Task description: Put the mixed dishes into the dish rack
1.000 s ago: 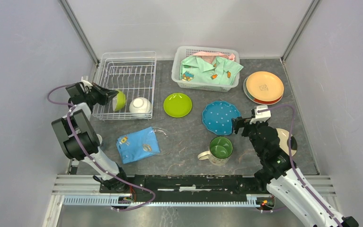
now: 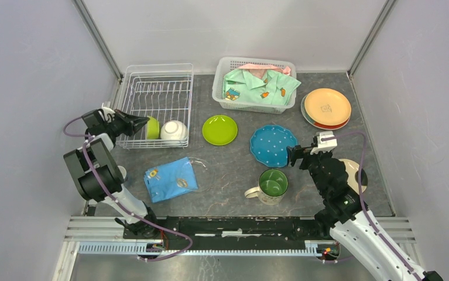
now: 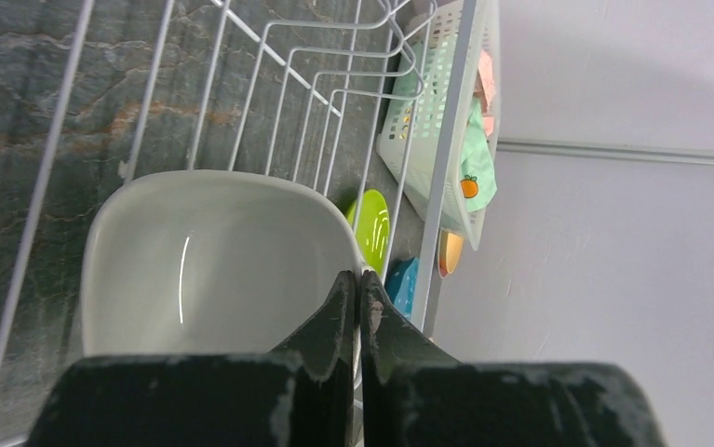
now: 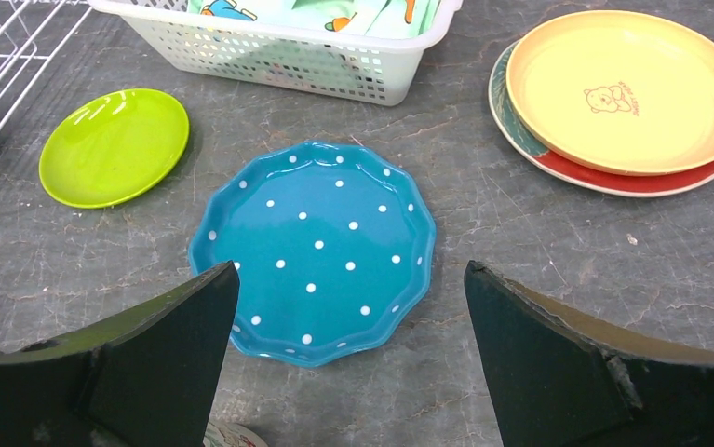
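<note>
In the wire dish rack [image 2: 155, 99] at back left, my left gripper [image 2: 144, 120] is shut on the rim of a green bowl [image 2: 151, 128], turned on its side; its pale inside fills the lower left wrist view, fingertips [image 3: 366, 284] at its edge. A white bowl [image 2: 174, 130] sits beside it. My right gripper [image 2: 294, 155] is open and empty above the blue dotted plate [image 4: 316, 251]. Also out are a green plate [image 2: 219, 130], stacked orange and red plates [image 2: 327, 107], a large mug [image 2: 273, 184] and a cream plate [image 2: 348, 172], partly hidden by my right arm.
A white basket [image 2: 222, 96] with cloths stands at back centre. A folded blue cloth bag [image 2: 169, 180] lies in front of the rack. The grey table is clear around the green plate; walls close in on both sides.
My left gripper and the green bowl have shifted slightly toward the front and right of the rack, the wrist turning a little. The right arm is essentially still.
</note>
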